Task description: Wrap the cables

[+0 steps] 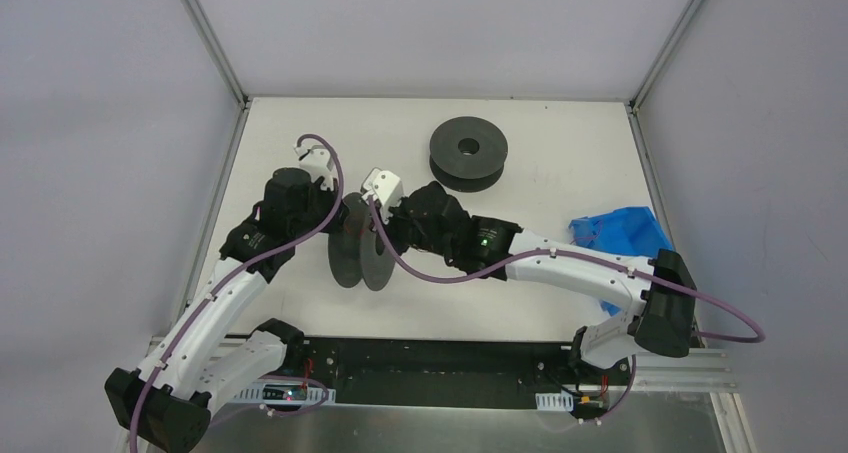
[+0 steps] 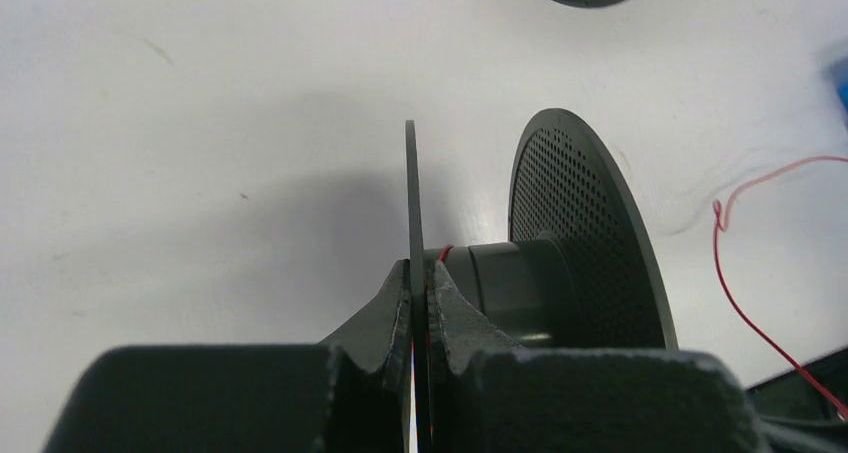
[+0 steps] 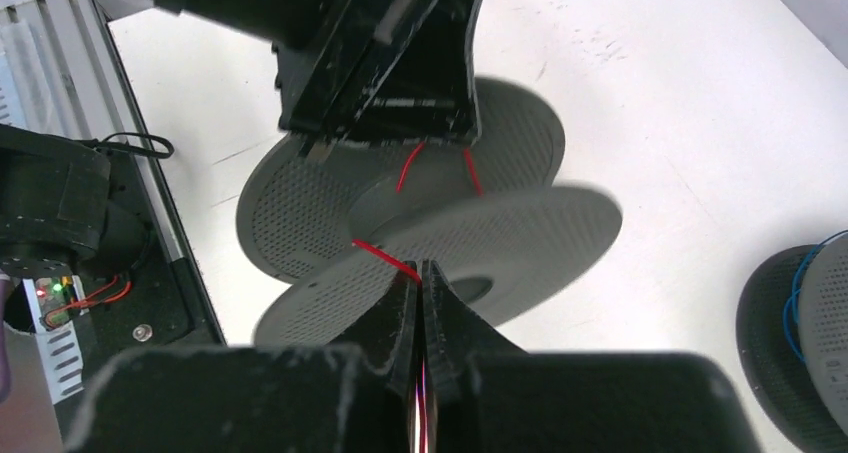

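A dark grey spool point(image 1: 345, 258) is held above the table, its flanges standing on edge. My left gripper is shut on the rim of one flange, which looks like a thin upright strip point(image 2: 412, 173) in the left wrist view. The other flange point(image 2: 590, 213) and the drum point(image 2: 515, 283) lie to its right. In the right wrist view, red cable point(image 3: 380, 254) runs over the nearer flange point(image 3: 540, 238) into my right gripper, which is shut on it. Another stretch of red cable point(image 2: 735, 293) trails over the table in the left wrist view.
A second dark spool point(image 1: 468, 143) lies flat at the back of the table; blue cable point(image 3: 793, 308) shows on it in the right wrist view. At the right edge sits a blue bin point(image 1: 630, 228), partly behind my right arm. The back left tabletop is clear.
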